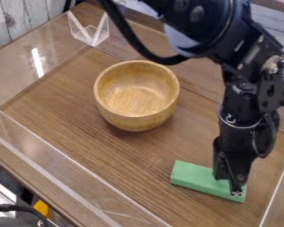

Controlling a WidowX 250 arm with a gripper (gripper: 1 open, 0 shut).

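A flat green block [197, 177] lies on the wooden table at the lower right. My gripper [232, 184] reaches down from the upper right with its fingertips at the block's right part, pointing down. It looks shut, and whether anything is between the fingers is not clear.
A round tan wooden bowl [135, 89] stands left of my gripper, behind the block. A small clear plastic stand [88, 31] is at the back left. Transparent side walls edge the table [74, 142]. The left middle of the table is clear.
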